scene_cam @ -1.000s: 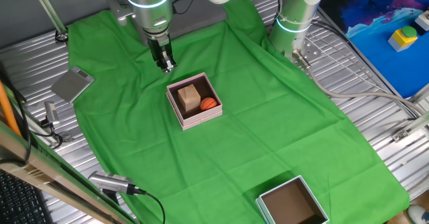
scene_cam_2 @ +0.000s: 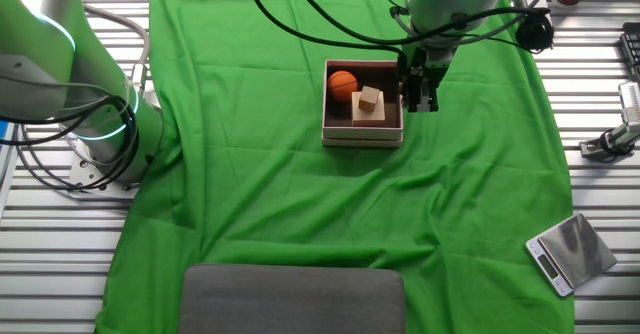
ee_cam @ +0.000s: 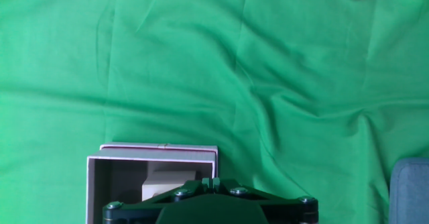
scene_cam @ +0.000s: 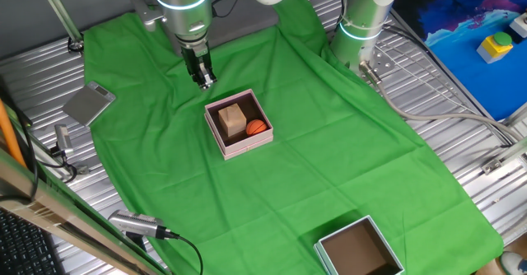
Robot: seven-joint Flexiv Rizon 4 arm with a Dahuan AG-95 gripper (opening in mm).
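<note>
A pink-rimmed box (scene_cam: 244, 147) stands on the green cloth, also visible in the second exterior view as a box (scene_cam_2: 362, 137). Inside it lie an orange ball (scene_cam_2: 343, 85) and a large wooden block (scene_cam_2: 368, 115), with a smaller wooden block (scene_cam_2: 369, 97) on top of it. My gripper (scene_cam: 207, 85) hangs just outside the box, over the cloth. Its fingertips meet in the wrist view, so the gripper is shut, with nothing showing between them. There the arm's own parts hide much of the box (ee_cam: 157, 151) and its contents.
A second, pale-blue-rimmed box (scene_cam: 322, 257) sits empty at the cloth's near end. Off to one side lies a small scale (scene_cam: 89, 104). My arm's base (scene_cam: 359, 40) rises beside the cloth. Between the two boxes the cloth is clear.
</note>
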